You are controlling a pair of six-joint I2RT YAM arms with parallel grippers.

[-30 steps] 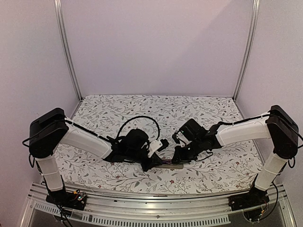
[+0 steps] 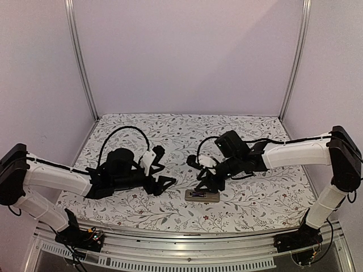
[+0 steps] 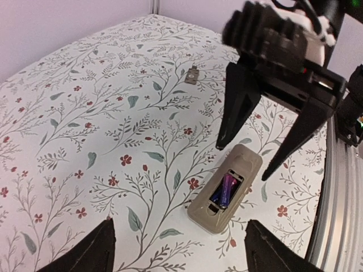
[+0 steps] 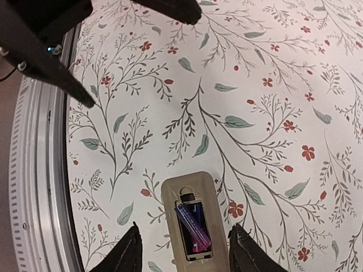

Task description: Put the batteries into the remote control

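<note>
The remote (image 2: 211, 197), a beige oblong case with an open battery bay, lies on the floral surface at front centre. In the bay are purple batteries, one lying slightly askew over a darker one in the right wrist view (image 4: 193, 226). My left gripper (image 2: 163, 175) is left of the remote, apart from it, with open fingers and nothing visible between them. My right gripper is over the remote's far end, open and empty, its fingertips above the case in the left wrist view.
A small grey object (image 3: 191, 75) lies farther back on the surface. The metal rail (image 2: 187, 249) runs along the front edge. The surface left of the remote is clear apart from the arms.
My left gripper has pulled back to the left, away from the remote. My right gripper has lifted slightly from where it was at the remote.
</note>
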